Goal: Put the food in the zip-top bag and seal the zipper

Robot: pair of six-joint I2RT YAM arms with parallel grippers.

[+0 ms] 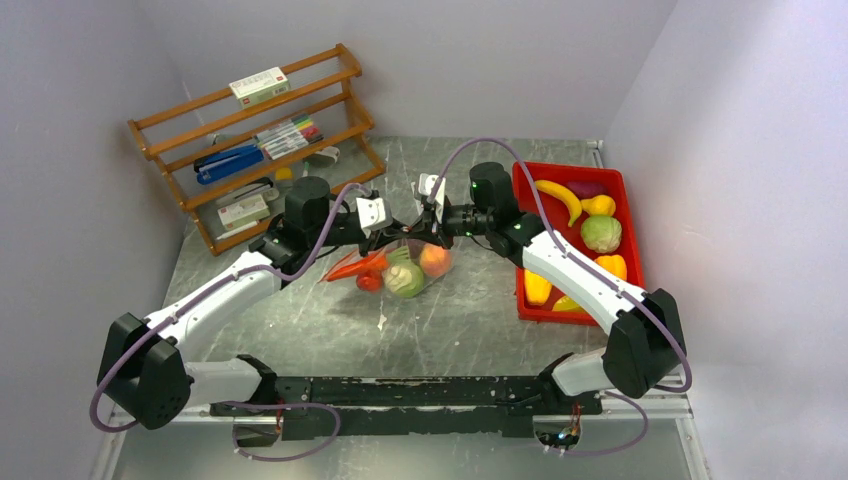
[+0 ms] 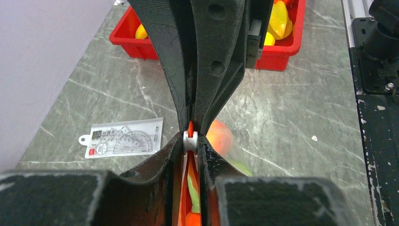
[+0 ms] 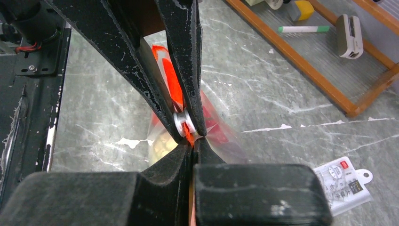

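Observation:
A clear zip top bag holds a carrot (image 1: pixel 352 269), a tomato (image 1: pixel 369 282), a cabbage (image 1: pixel 405 280) and a peach (image 1: pixel 436 261), all under the two grippers in the top view. Along its mouth runs an orange zipper strip (image 3: pixel 174 81). My left gripper is shut on the white zipper slider (image 3: pixel 184 122). Right beside it, almost tip to tip, my right gripper is shut on the orange strip at the bag's edge. The fingers hide most of the strip's end, so how much is closed cannot be told.
A red bin (image 1: pixel 632 230) of other produce stands at the right. At the back left is a wooden rack (image 1: pixel 357 100) with boxes and stationery. A flat white pouch (image 2: pixel 124 137) lies behind the grippers. The front of the table is clear.

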